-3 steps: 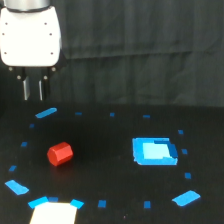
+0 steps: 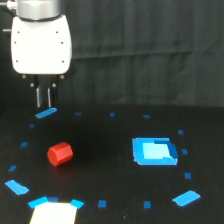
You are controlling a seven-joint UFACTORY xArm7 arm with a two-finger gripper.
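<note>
A red cylinder (image 2: 60, 154) lies on its side on the black table, left of the middle. Up and to the left of it, my gripper (image 2: 45, 97) hangs below the white arm end (image 2: 41, 46), clear of the cylinder. Its two fingers point down with a dark gap between them, and nothing shows in that gap.
A blue-edged square with a white centre (image 2: 155, 151) lies right of the middle. A pale square with blue corners (image 2: 53, 213) is at the front left. Blue tape marks dot the table, and the area between the cylinder and the right-hand square is bare.
The arm and gripper have moved right and a little lower in the view. The red cylinder and both squares stay where they were.
</note>
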